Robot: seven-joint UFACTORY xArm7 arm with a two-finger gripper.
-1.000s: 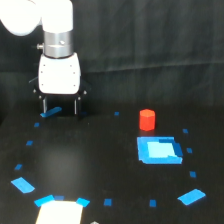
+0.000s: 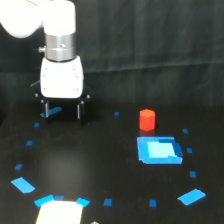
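My gripper (image 2: 64,113) hangs at the left in the camera view, pointing down. Its two dark fingers stand wide apart and nothing shows held between them. A red block (image 2: 147,120) stands right of centre, well to the right of the gripper. Just in front of that block lies a blue tray-like square (image 2: 142,150) with a pale inside.
Blue markers lie scattered over the black surface, among them a strip (image 2: 191,197) at the front right and another (image 2: 22,185) at the front left. A pale object (image 2: 60,212) sits at the bottom edge. The middle is mostly clear.
My gripper has shifted slightly right and a little lower in the view. The red block and the blue square have stayed where they were.
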